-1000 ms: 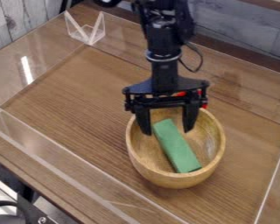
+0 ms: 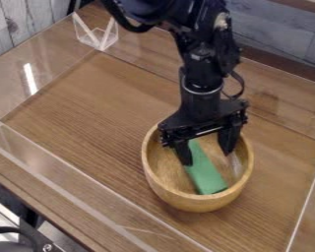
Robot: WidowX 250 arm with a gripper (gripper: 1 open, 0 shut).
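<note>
My black gripper (image 2: 205, 143) is lowered over a round wooden bowl (image 2: 193, 197), its two fingers spread open at the rim's back half. A long green block (image 2: 205, 172) lies in the bowl, its upper end beside or under the left finger; whether they touch I cannot tell. A pale, indistinct item lies at the right inside the bowl, partly hidden by the right finger.
The wooden table (image 2: 82, 138) is clear to the left of the bowl. A white wire-like holder (image 2: 97, 30) stands at the back left. A black cable runs at the bottom left corner.
The gripper has turned and shifted, its fingers now lower inside the bowl. The green block shows in much the same place.
</note>
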